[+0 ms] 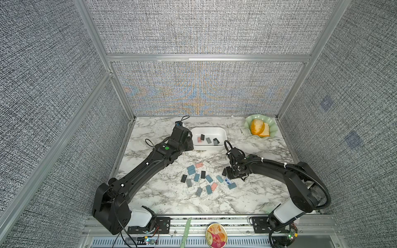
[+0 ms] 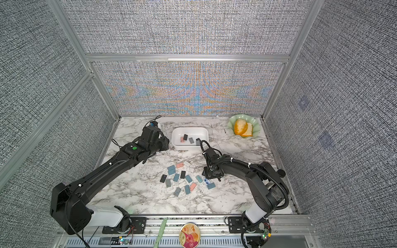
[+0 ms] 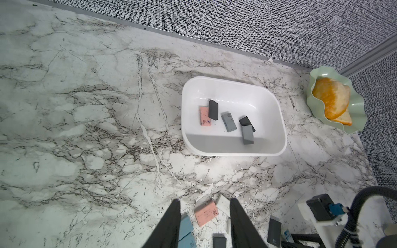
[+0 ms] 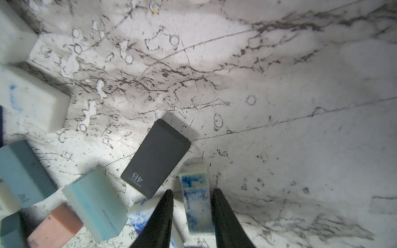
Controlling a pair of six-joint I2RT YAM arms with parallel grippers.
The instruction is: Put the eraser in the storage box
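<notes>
A white storage box point(image 3: 233, 146) holds several pink, grey and dark erasers. Many erasers lie scattered below it, including a dark one point(image 4: 155, 157) and a blue-stained white one point(image 4: 196, 202). My right gripper is low over the latter, its fingers part open on either side of it; whether they touch it is unclear. My left gripper is raised at the left of the box, fingers apart, with nothing seen between them but erasers on the table below.
A green bowl point(image 1: 270, 122) with bread stands at the back right. The table point(image 3: 82, 136) is otherwise clear left of the box.
</notes>
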